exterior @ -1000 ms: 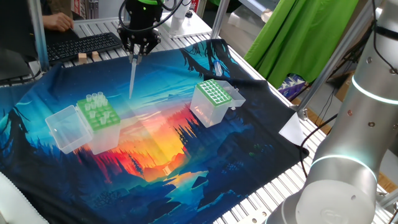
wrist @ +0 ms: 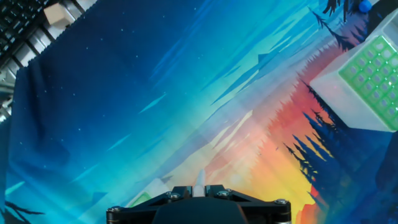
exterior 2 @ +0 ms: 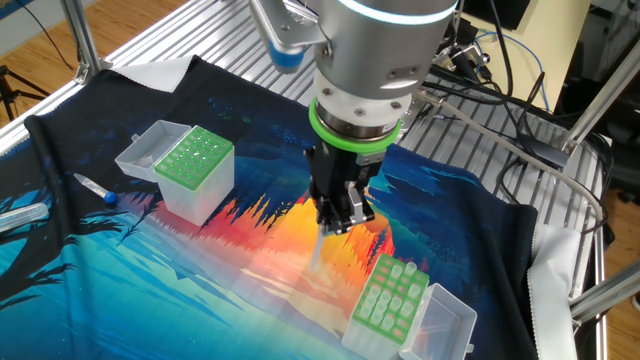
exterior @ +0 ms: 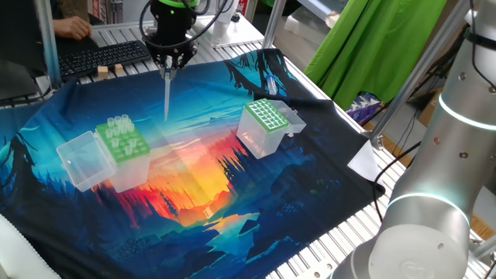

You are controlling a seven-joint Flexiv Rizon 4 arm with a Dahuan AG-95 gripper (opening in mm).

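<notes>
My gripper (exterior: pixel 168 70) is shut on a long, pale pipette tip (exterior: pixel 167 97), which hangs nearly straight down above the printed cloth. In the wrist view a short piece of the tip (wrist: pixel 199 183) shows between the fingers. A green-topped box with several clear tips standing up (exterior: pixel 122 138) is left of and nearer than the gripper in exterior view 1. To the right sits another green-topped box (exterior: pixel 265 130), with a grid of holes and no tips rising above it. The held tip (exterior 2: pixel 319 250) is between the two boxes in exterior view 2, apart from both.
Open clear lids hang off the boxes, one at the left (exterior: pixel 85 160) and one at the right (exterior: pixel 292 115). A blue-capped pen-like object (exterior 2: pixel 96 189) lies on the cloth. A keyboard (exterior: pixel 105 56) is behind. The cloth's middle is clear.
The gripper has shifted slightly left in exterior view 1, and the held tip now hangs more upright. Both boxes stay where they were.
</notes>
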